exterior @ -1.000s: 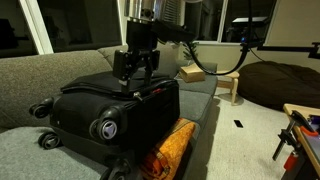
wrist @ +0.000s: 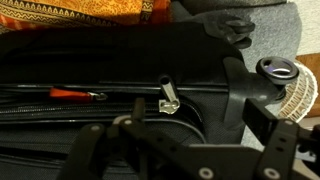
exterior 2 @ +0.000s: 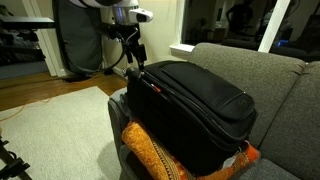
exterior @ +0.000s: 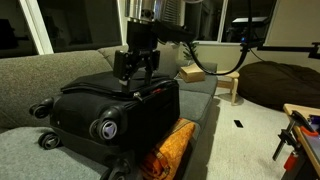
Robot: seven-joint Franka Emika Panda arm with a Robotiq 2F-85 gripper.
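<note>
A black soft-sided suitcase lies on its side on the grey sofa, its wheels towards the near left in exterior view 1. My gripper points down, open, at the suitcase's upper edge. In the wrist view, a silver zipper pull sits on the zipper track ahead of the gap between my fingers, and a red pull tab lies to its left. Nothing shows between the fingers of the gripper. Whether the fingertips touch the suitcase, I cannot tell. Exterior view 2 shows the gripper at the suitcase's far end.
Orange patterned cloth is beneath and beside the suitcase. The sofa back rises behind it. A cardboard box sits farther along the sofa. To the right, a wooden table holds tools. Carpet between lies mostly clear.
</note>
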